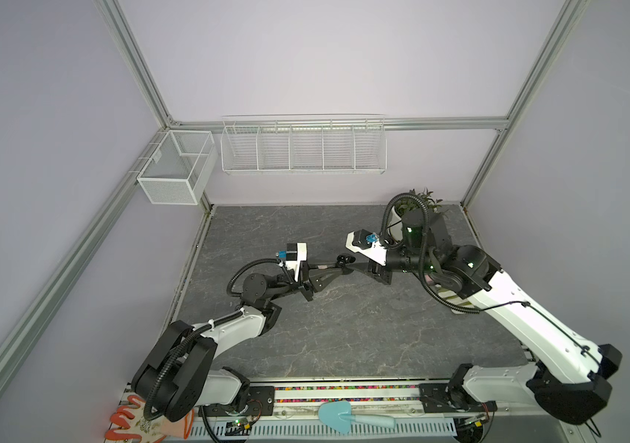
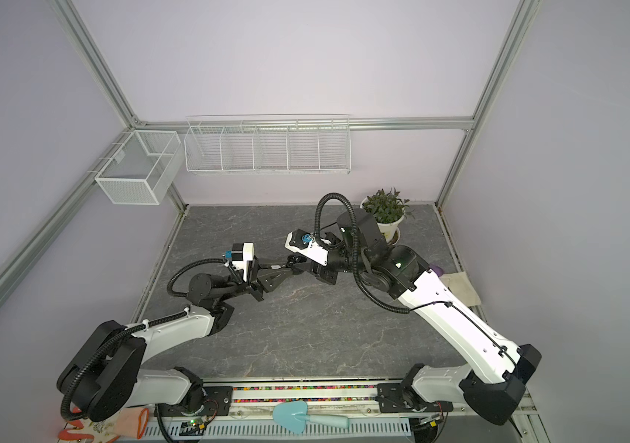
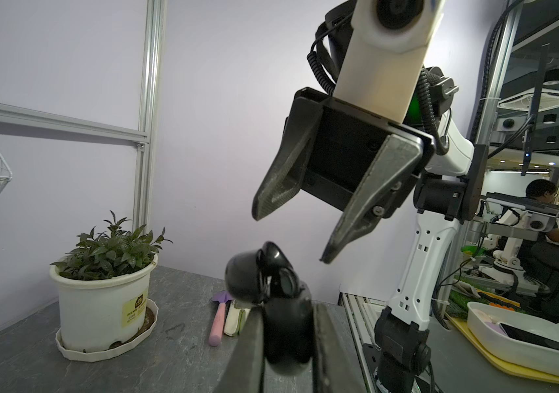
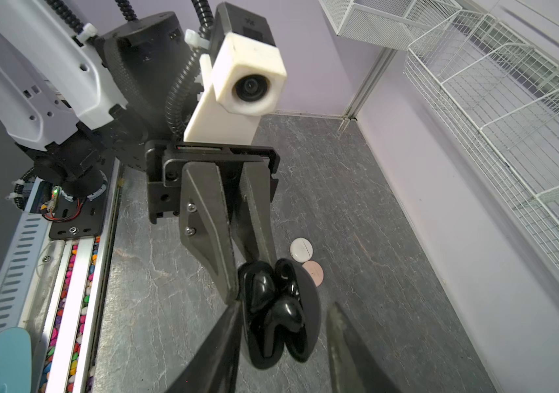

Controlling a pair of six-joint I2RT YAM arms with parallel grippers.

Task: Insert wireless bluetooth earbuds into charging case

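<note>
My left gripper is shut on the black earbud case (image 4: 266, 327), held in mid-air at the table's middle. In the right wrist view its lid is up and glossy black earbuds (image 4: 284, 313) sit in it, one lying at a tilt across the front; whether they are seated I cannot tell. In the left wrist view my right gripper is part open, just above the case, its fingertips either side of it with nothing visible between them.
A potted plant (image 3: 96, 308) stands at the back right, near pink-handled tools (image 3: 217, 324). Two small discs (image 4: 301, 249) lie on the table. Wire baskets (image 1: 304, 147) hang on the back and left walls. The table's front half is clear.
</note>
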